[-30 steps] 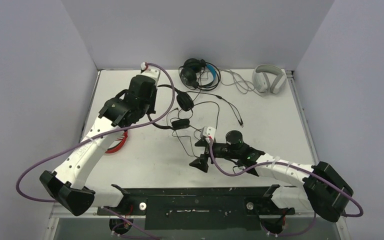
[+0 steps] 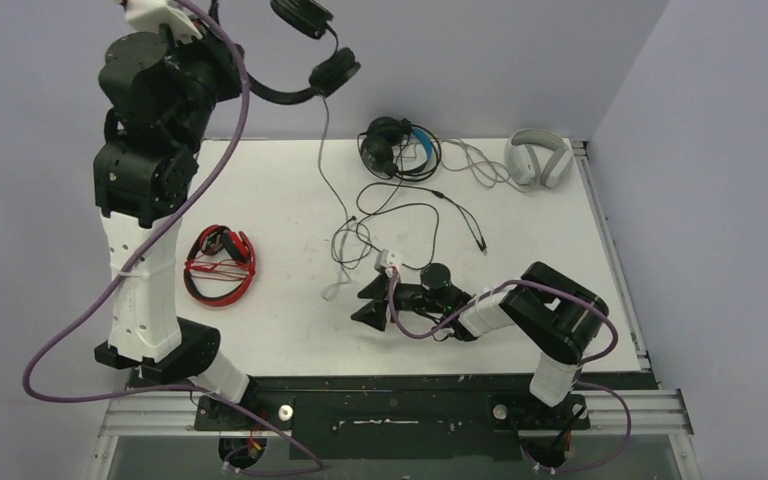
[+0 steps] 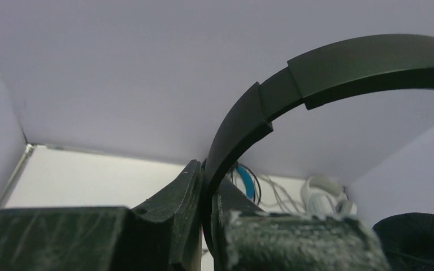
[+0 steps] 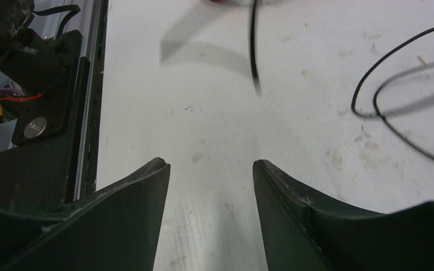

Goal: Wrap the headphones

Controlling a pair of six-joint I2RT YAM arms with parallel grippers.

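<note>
Black headphones hang from my left gripper (image 2: 232, 82), which is shut on their headband (image 3: 243, 121) and raised high at the back left. Both ear cups (image 2: 335, 72) face right in the top view. From them a thin cable (image 2: 324, 150) runs down to loose loops (image 2: 355, 240) on the middle of the table. My right gripper (image 2: 368, 300) is low near the front middle. Its fingers (image 4: 147, 186) stand apart in the right wrist view, only bare tabletop showing between them. A blurred black cable piece (image 4: 253, 45) and cable loops (image 4: 381, 113) appear beyond them.
Coiled black-and-blue headphones (image 2: 385, 150) and white headphones (image 2: 537, 160) lie along the back edge. Red headphones (image 2: 222, 265) lie at the left. Another black cable (image 2: 470, 220) stretches over the middle right. The tabletop's right side is mostly bare.
My left gripper has risen far up, backward and left with the headphones, and their cable now hangs long. My right gripper has shifted left from near the cable's lower end, its fingers still apart.
</note>
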